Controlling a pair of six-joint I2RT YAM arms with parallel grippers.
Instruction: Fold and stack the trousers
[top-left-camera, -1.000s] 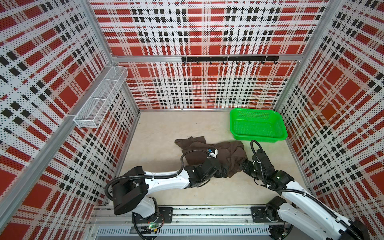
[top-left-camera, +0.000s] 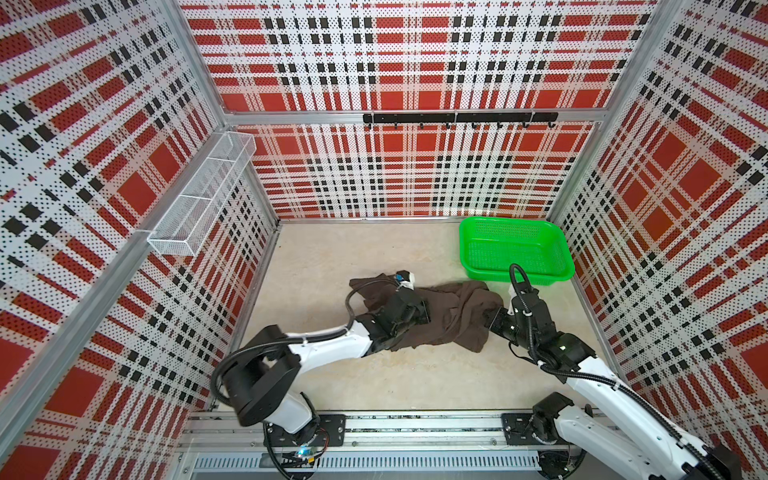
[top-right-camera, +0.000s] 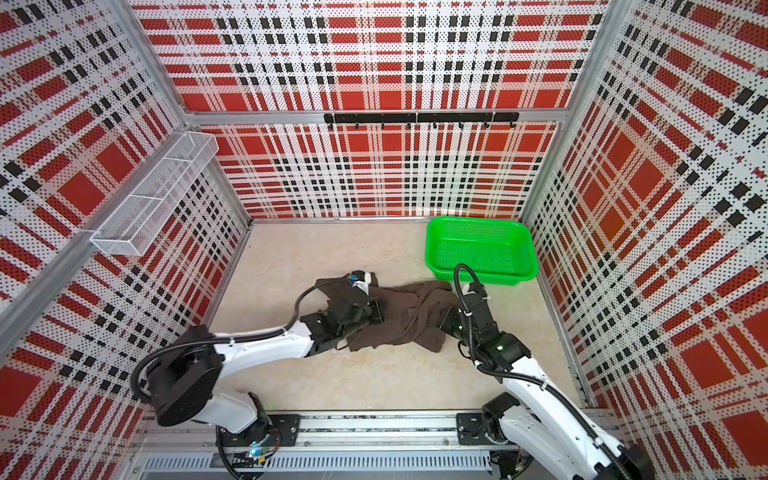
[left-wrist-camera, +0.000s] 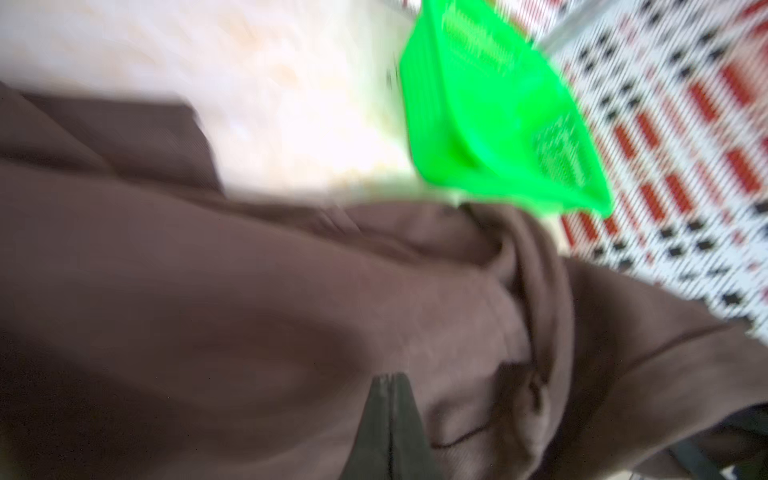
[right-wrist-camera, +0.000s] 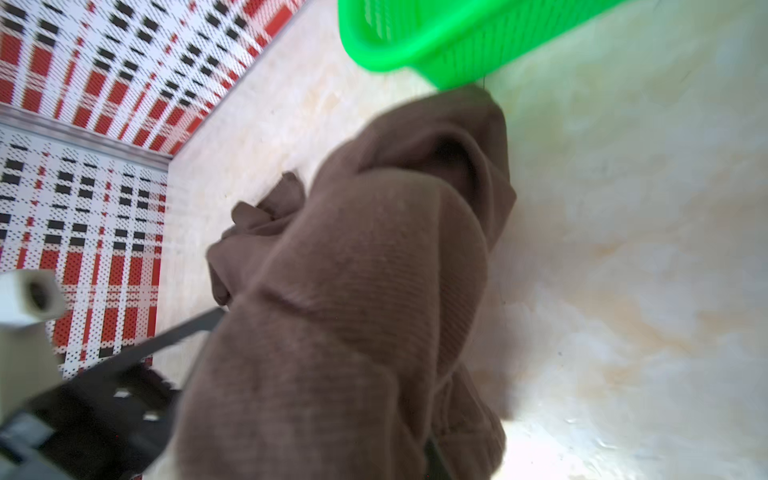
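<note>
The brown trousers (top-left-camera: 448, 316) lie rumpled across the middle of the table, bunched at their right end. My left gripper hovers over them, shut with nothing visible between its fingertips; in the top left view it is at the trousers' left-centre. My right gripper (top-left-camera: 496, 320) is at the bunched right end. In the right wrist view a fold of brown cloth (right-wrist-camera: 360, 288) fills the space before it and hides its fingertips, so whether it grips the cloth is unclear.
A green basket (top-right-camera: 480, 273) stands at the back right, close behind the trousers. A white wire shelf (top-left-camera: 192, 208) hangs on the left wall. The table (top-left-camera: 336, 244) is clear at the back left and along the front.
My left gripper has moved left and back over the trousers. My right gripper has risen slightly toward the back, and the trousers' right end has shifted a little right.
</note>
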